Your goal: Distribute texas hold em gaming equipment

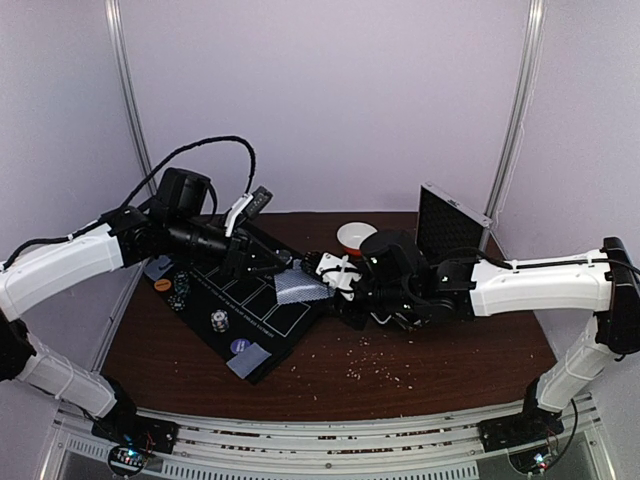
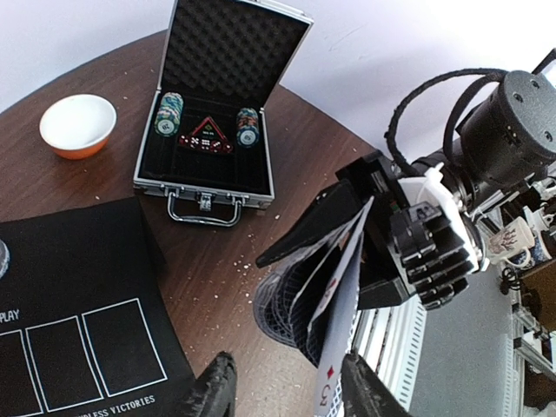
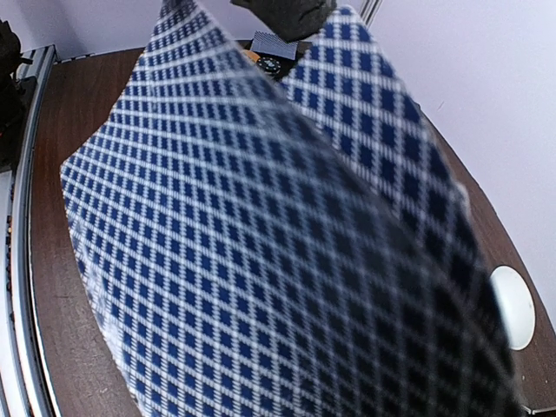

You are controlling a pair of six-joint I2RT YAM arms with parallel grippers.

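Observation:
My right gripper (image 1: 322, 266) is shut on playing cards (image 1: 300, 287), which it holds up over the mat. In the left wrist view the cards (image 2: 337, 304) bow apart, and one shows a red diamond corner. Their blue-and-white checked backs (image 3: 217, 217) fill most of the right wrist view and hide the right fingers. My left gripper has its fingers apart. A card's lower end reaches down between them, close to the right-hand finger (image 2: 369, 391); whether they touch, I cannot tell. The black mat (image 2: 78, 261) carries white card outlines.
An open case (image 2: 204, 161) holds chip stacks and a red triangular piece. A white bowl (image 2: 78, 123) stands at the back. Chips (image 1: 219, 321), a purple disc (image 1: 239, 345) and cards (image 1: 249, 361) lie on the mat. The front right table is mostly bare apart from small crumbs.

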